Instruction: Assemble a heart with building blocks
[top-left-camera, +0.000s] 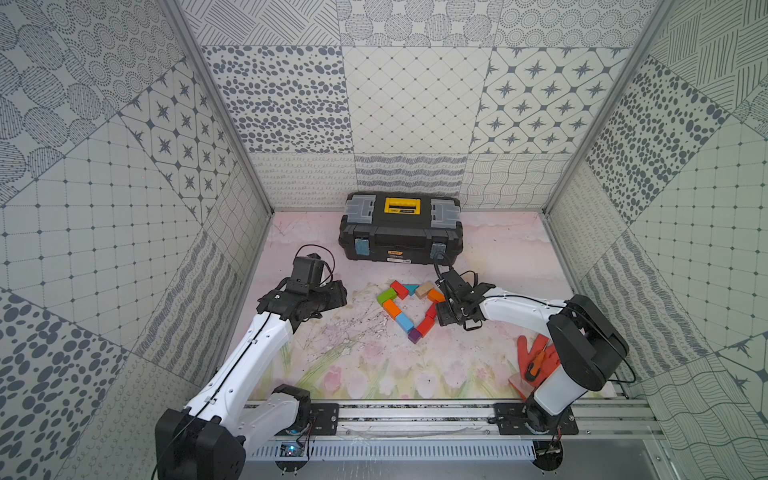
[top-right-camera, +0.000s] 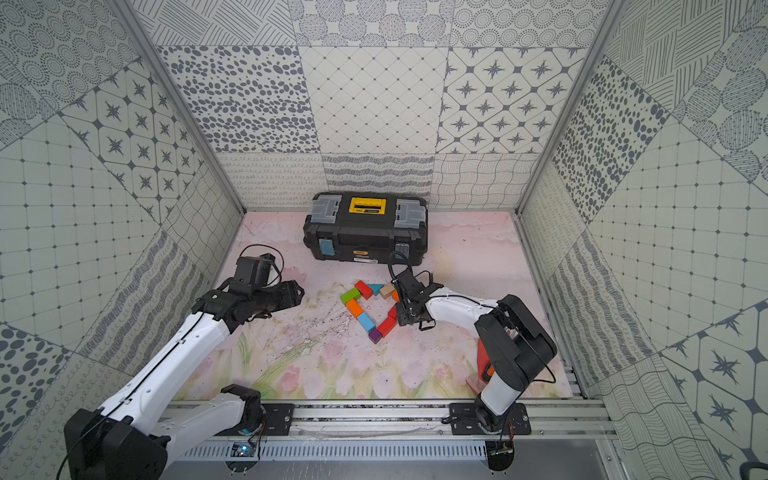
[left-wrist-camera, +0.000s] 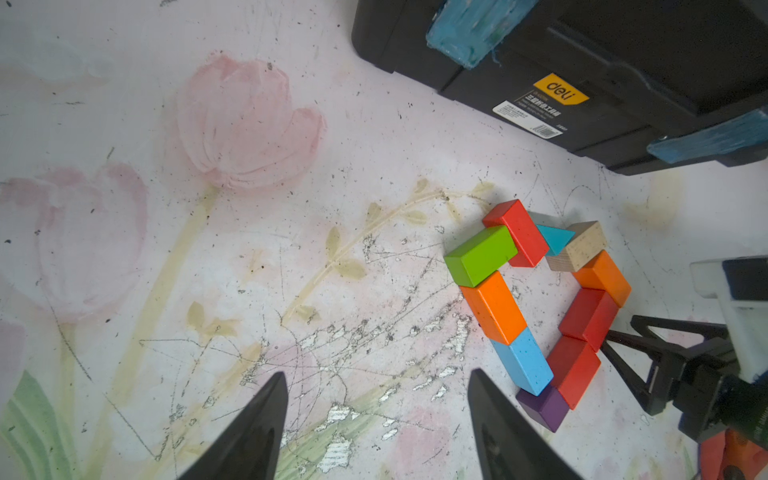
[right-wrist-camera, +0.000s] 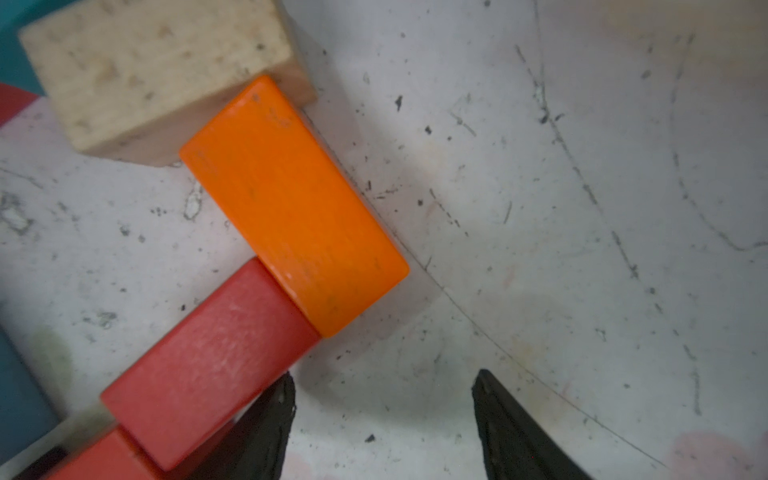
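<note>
Building blocks form a closed, heart-like ring on the table. Its left side has a green block (left-wrist-camera: 481, 256), an orange block (left-wrist-camera: 494, 310) and a light blue block (left-wrist-camera: 525, 361). A purple block (left-wrist-camera: 545, 408) makes the lower point. Along the top lie a red block (left-wrist-camera: 518, 232), a teal triangle (left-wrist-camera: 553, 237) and a wooden block (right-wrist-camera: 164, 76). On the right, a second orange block (right-wrist-camera: 296, 212) touches a red block (right-wrist-camera: 212, 360), with another red one below. My right gripper is open and empty, one finger beside that red block. My left gripper stands open, away left.
A black toolbox (top-left-camera: 401, 232) stands behind the ring. Red gloves (top-left-camera: 524, 356) and an orange-handled tool lie at the front right. Bare table (left-wrist-camera: 240, 264) spreads left of the blocks.
</note>
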